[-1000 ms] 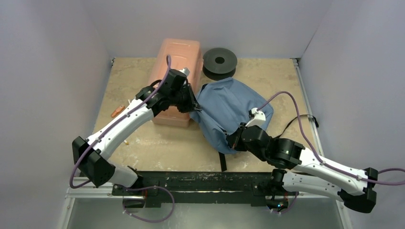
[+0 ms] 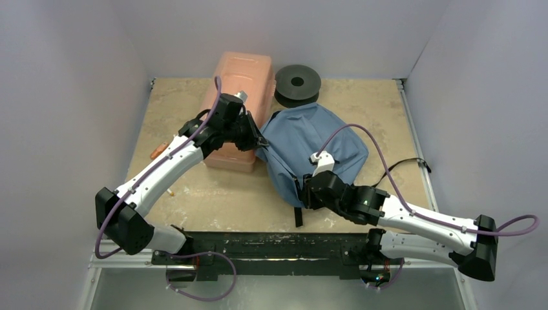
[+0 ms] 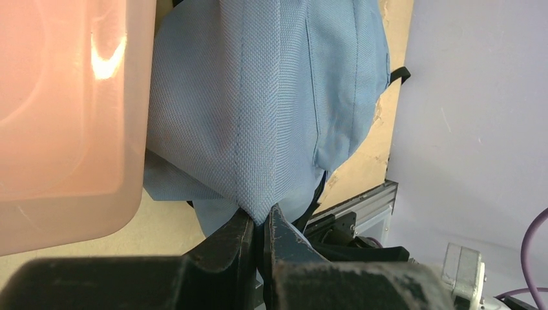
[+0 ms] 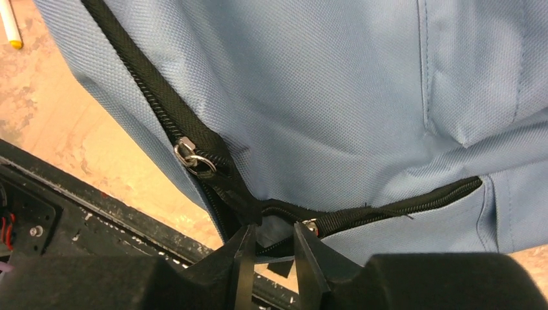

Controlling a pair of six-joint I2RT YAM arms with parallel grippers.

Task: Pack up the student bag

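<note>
The blue bag [image 2: 304, 135] lies on the board, its black zipper running along the near left side. My left gripper is shut on a fold of the bag's fabric beside the pink box [image 3: 64, 97]. In the right wrist view, two zipper pullers show on the zipper tape [image 4: 161, 103]; my right gripper is part open just over the corner where the zipper bends, near the lower puller. Whether anything is between its fingers is hard to see.
A grey spool [image 2: 297, 93] stands behind the bag. Small items, including an orange one [image 2: 159, 150] and a marker [image 4: 11, 26], lie at left. Bare board [image 2: 220, 200] is clear at front left; a black strap lies at right.
My right gripper has moved left along the bag's near edge. The left arm has shifted slightly left, pulling the fabric with it.
</note>
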